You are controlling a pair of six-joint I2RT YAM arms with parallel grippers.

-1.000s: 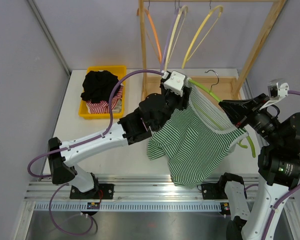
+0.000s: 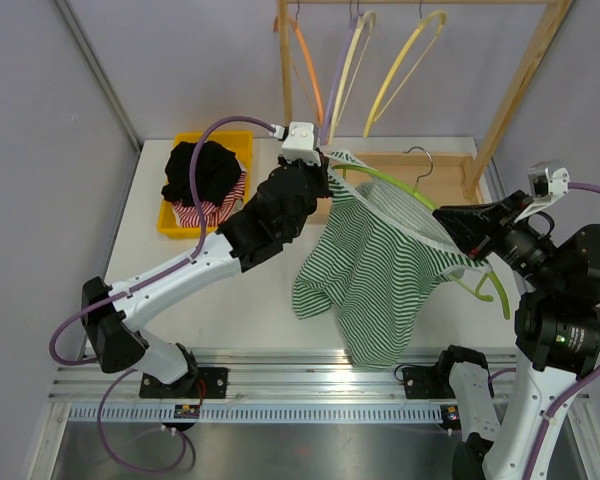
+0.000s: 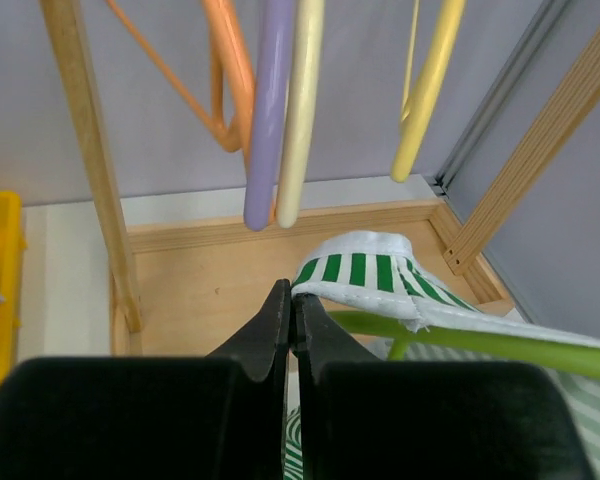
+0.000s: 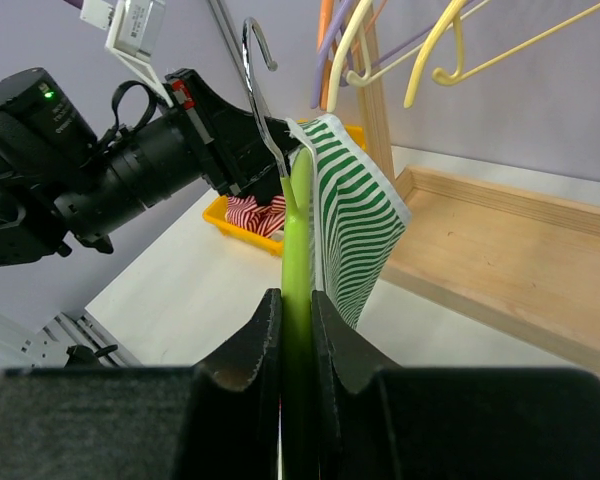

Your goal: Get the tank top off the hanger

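Note:
My left gripper is shut on a shoulder strap of the green-and-white striped tank top (image 2: 370, 270), stretching it out to the left. Inside that strap lies one end of the green hanger (image 3: 480, 342). On the other side, the hanger's green bar (image 4: 297, 240) runs between the fingers of my right gripper, which look closed around it. Its metal hook (image 2: 426, 165) points up towards the rack. The tank top's body hangs down over the table's front part, and its right side still covers part of the hanger below my right gripper.
Orange, purple, cream and yellow hangers (image 2: 405, 70) hang from the wooden rack (image 2: 512, 90) close behind. A yellow bin (image 2: 170, 215) with dark and red-striped cloth stands at the back left. The table's left front (image 2: 195, 300) is clear.
My left gripper has moved left with the strap, drawing it out past the hanger's end. The hanger has tilted slightly and its left end shifted left; my right arm has hardly moved.

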